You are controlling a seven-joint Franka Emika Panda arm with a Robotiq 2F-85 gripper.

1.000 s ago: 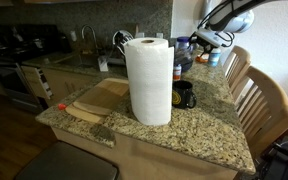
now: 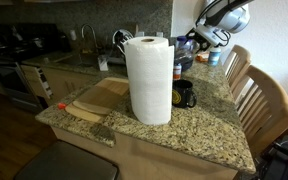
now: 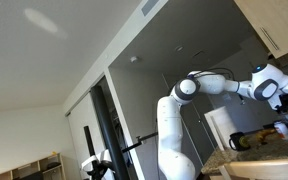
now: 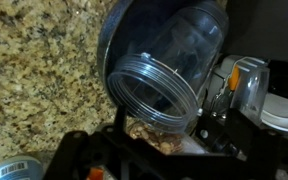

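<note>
In the wrist view, a clear jar [image 4: 181, 52] with a threaded, uncovered mouth lies below my gripper. The jar's rim faces the fingers, and a dark round edge curves beside it. My gripper stands open, its dark fingertips apart on either side of the lower view, with nothing clearly held between them. Exterior view 1 has the white arm [image 2: 224, 20] at the far end of the counter, above a cluster of containers; the fingertips are too small there to judge.
A paper towel roll [image 2: 149, 85], a black mug [image 2: 185, 95] and a cutting board [image 2: 102, 97] occupy the granite counter [image 2: 212, 125]. In the wrist view, a clear container [image 4: 251, 90] stands right of the jar, and a can [image 4: 19, 168] sits lower left. Chairs [image 2: 269, 105] line the right side.
Over the last second the white arm has risen slightly at the far end of the counter. The counter objects in exterior view 1 look unmoved.
</note>
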